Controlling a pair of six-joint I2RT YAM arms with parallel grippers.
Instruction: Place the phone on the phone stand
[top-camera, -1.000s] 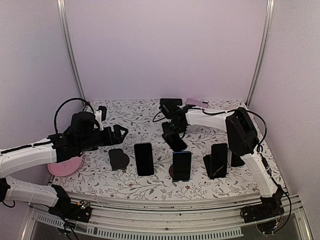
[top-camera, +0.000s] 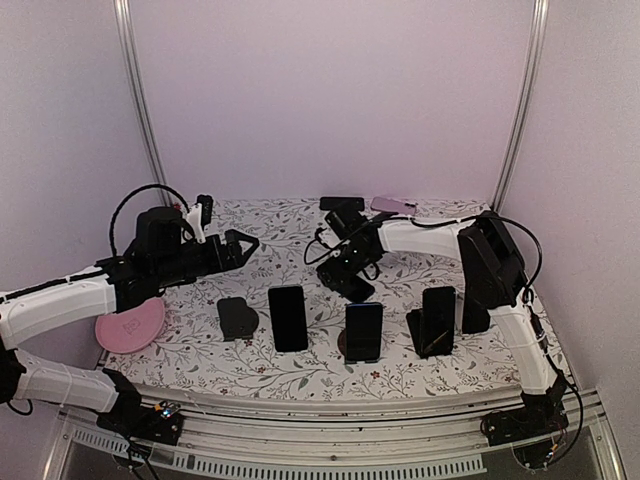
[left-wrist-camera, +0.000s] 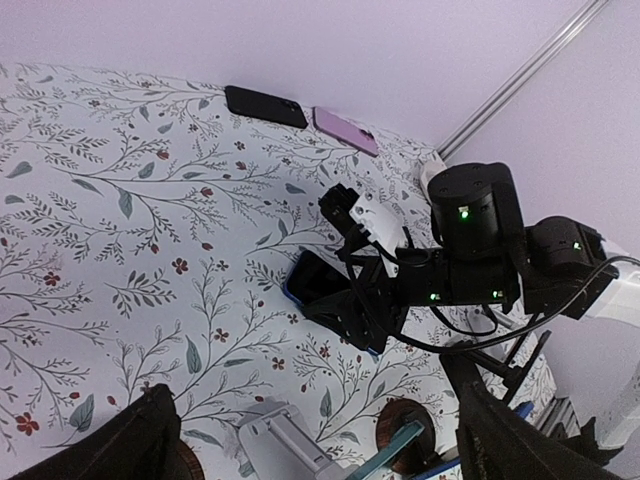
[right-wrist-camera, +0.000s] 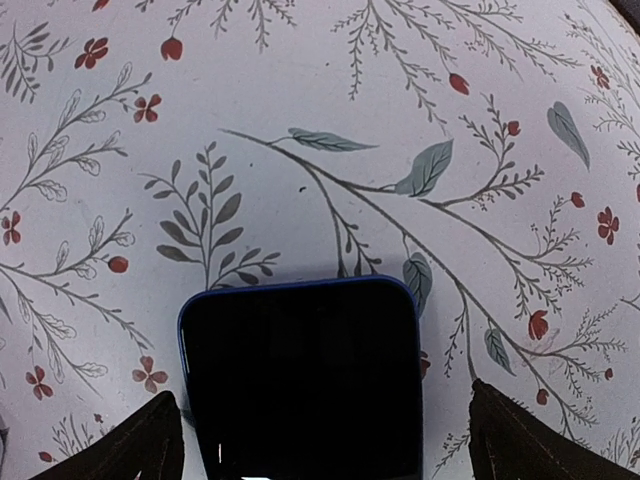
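A black phone with a blue rim (right-wrist-camera: 300, 375) lies flat on the patterned table, in the middle under my right gripper, whose open fingers flank the phone's end in the right wrist view. The top view shows this phone (top-camera: 355, 288) partly hidden by that gripper. My left gripper (top-camera: 240, 250) is open in the air over the left side, empty. Along the front stand phone stands, several holding phones: an upright phone (top-camera: 288, 318), another phone (top-camera: 363, 330) and one more (top-camera: 438, 315). A dark stand (top-camera: 237, 316) at left shows no phone on it.
A pink plate (top-camera: 130, 325) lies at front left. A black phone (left-wrist-camera: 265, 106) and a pink phone (left-wrist-camera: 343, 131) lie at the back. The table's middle left is mostly clear.
Over the last second my left gripper has risen slightly. My right arm has shifted a little to the right over the flat phone.
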